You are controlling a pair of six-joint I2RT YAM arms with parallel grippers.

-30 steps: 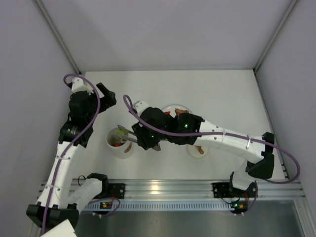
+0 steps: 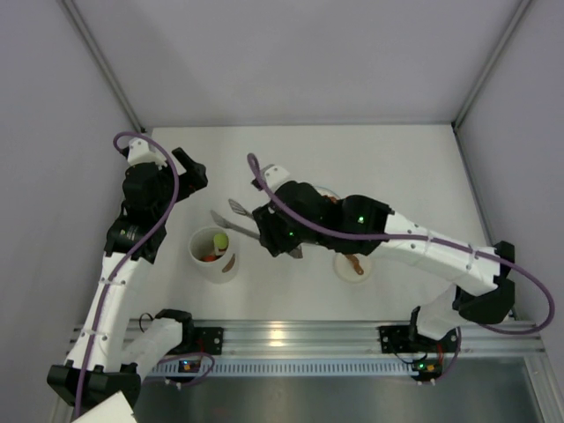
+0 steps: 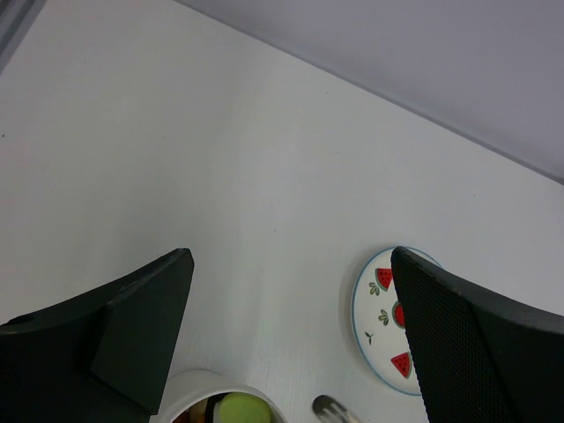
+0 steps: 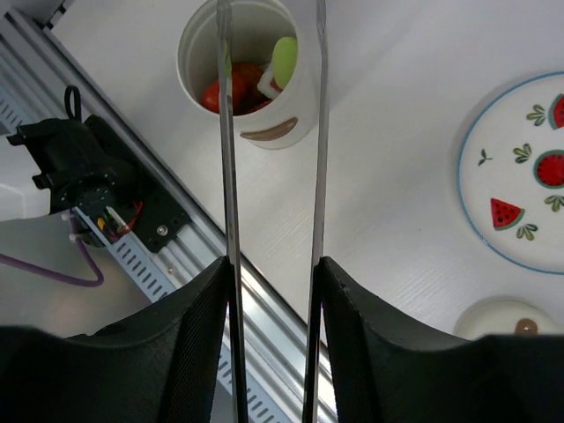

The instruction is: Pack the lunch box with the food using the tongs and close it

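A white round lunch box (image 2: 213, 267) stands open on the left of the table. Inside it a light green piece (image 4: 284, 60) rests above reddish-orange food (image 4: 240, 86). My right gripper grips metal tongs (image 4: 319, 176), one tong arm against each finger. In the top view the tong tips are spread apart behind the box, with nothing visible between them. My left gripper hangs over the table behind the box, its fingers wide apart and empty. A white plate with printed watermelons (image 4: 493, 181) lies right of the box, partly hidden by the right arm in the top view.
A smaller pale dish (image 2: 344, 275) with a brown piece (image 2: 355, 263) on it sits nearer the front edge, close to the right arm. A metal rail (image 2: 291, 330) runs along the front. The table's back area (image 2: 352, 150) is bare.
The tongs have spread apart and moved right, clear of the box, with my right arm. The green piece shows in the box now. My left arm stays put.
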